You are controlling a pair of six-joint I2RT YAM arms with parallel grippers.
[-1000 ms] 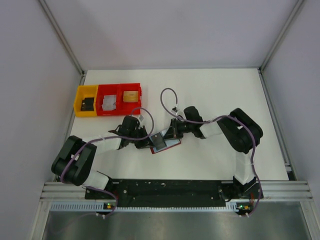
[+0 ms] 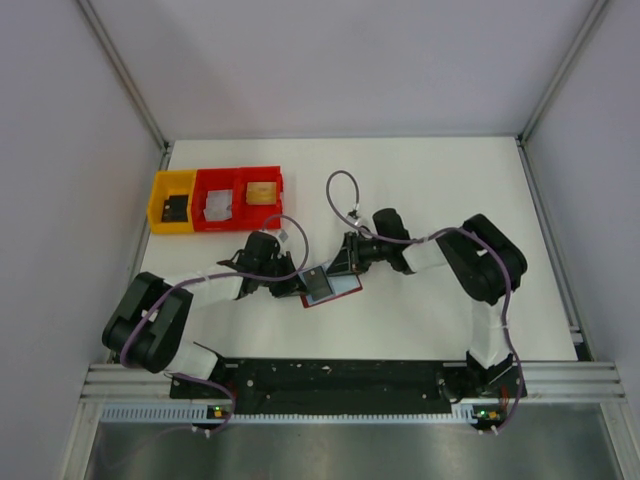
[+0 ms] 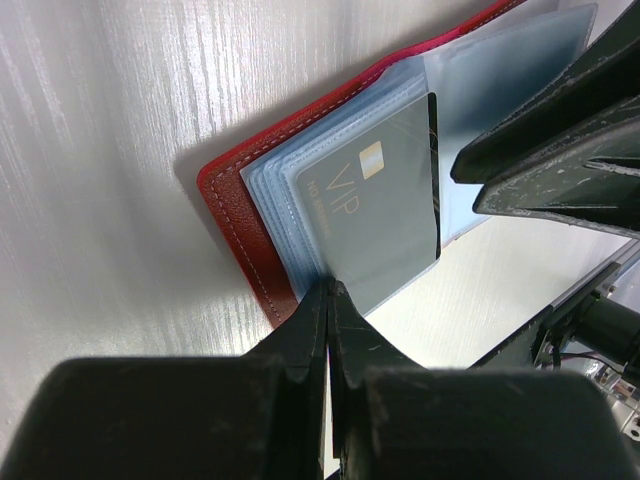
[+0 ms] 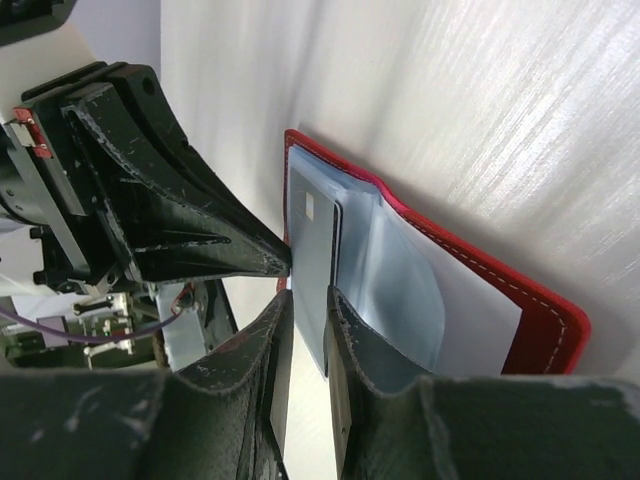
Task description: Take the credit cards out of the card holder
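Observation:
The red card holder point(image 2: 331, 291) lies spread out on the table, its clear sleeves fanned. A grey card marked VIP point(image 3: 385, 205) sits in the top clear sleeve point(image 3: 275, 205). My left gripper is shut at the near edge of that sleeve stack; whether a thin layer lies between its tips cannot be told. Over the holder's other half, my right gripper is beside the grey card's edge. A narrow gap shows between its tips in the right wrist view, but they sit together in the left wrist view; nothing is seen gripped.
At the back left stand a yellow bin point(image 2: 172, 183) and two red bins point(image 2: 217, 174), with items inside. The two arms face each other closely over the holder. The table point(image 2: 440, 180) is bare at the back right and in front.
Over the last second my right gripper has shifted slightly right over the holder. The left arm and the holder look unmoved.

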